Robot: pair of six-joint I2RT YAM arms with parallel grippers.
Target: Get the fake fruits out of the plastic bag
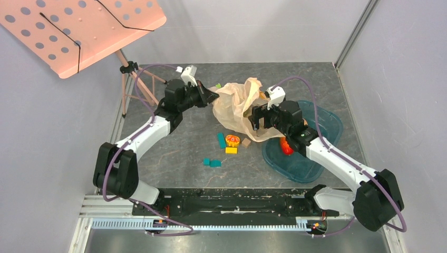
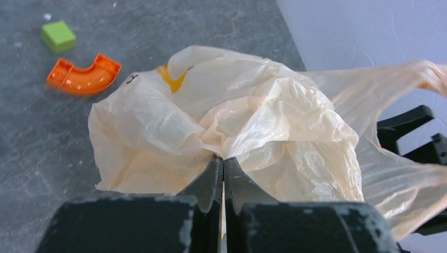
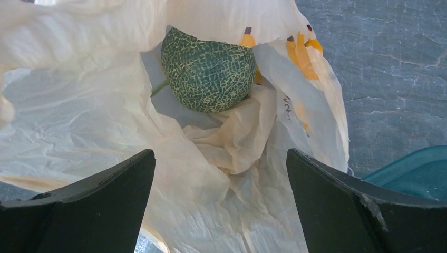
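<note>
A crumpled, pale plastic bag (image 1: 230, 108) stands mid-table, its mouth turned toward the right arm. My left gripper is shut on the bag's far-left end, gathering the film between its fingertips. Inside the bag, in the right wrist view, lies a green netted melon (image 3: 210, 68), its upper part covered by a fold. Poised at the bag's mouth, my right gripper is open, with the melon and loose bag film showing between and beyond its fingers. A red fruit (image 1: 286, 146) sits in the teal bin (image 1: 333, 129).
Teal blocks (image 1: 215, 163), a yellow block (image 1: 231, 151), a patterned yellow piece (image 1: 232, 140) and a tan block (image 1: 245, 142) lie in front of the bag. Behind it are an orange curved piece (image 2: 84, 79) and a green block (image 2: 58, 37). The table's left front is clear.
</note>
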